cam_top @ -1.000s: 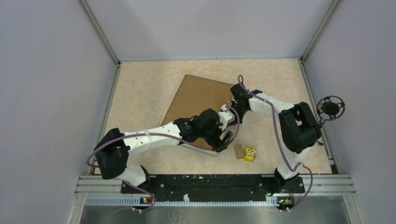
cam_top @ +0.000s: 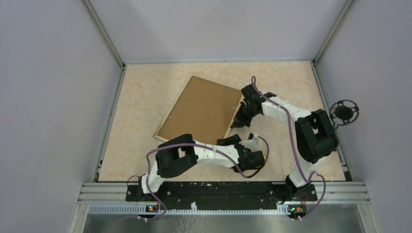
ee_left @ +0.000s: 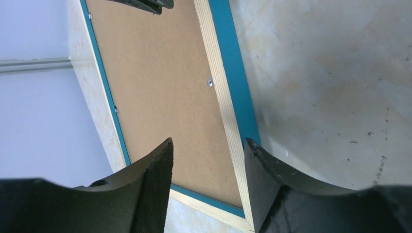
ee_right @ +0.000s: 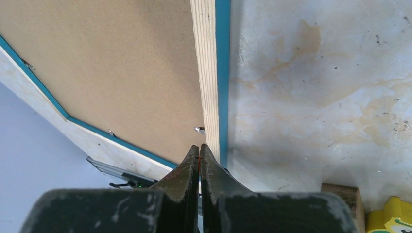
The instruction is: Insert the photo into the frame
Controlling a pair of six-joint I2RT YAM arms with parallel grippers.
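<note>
The picture frame lies on the table with its brown backing board facing up; no photo shows. Its border is pale wood and teal, with small metal clips on the inner edge. My right gripper is shut with nothing between its fingertips, just on the board side of the wooden border. In the left wrist view my left gripper stands open over the frame near a corner. Its right finger overlaps the border, and the left one is over the board.
A wooden block and a yellow owl toy sit on the table beside the frame, close to my right gripper's side. Both arms crowd the frame's right end. The table's left part is clear.
My left arm has swung right, towards the block and owl. The frame's near end has shifted left.
</note>
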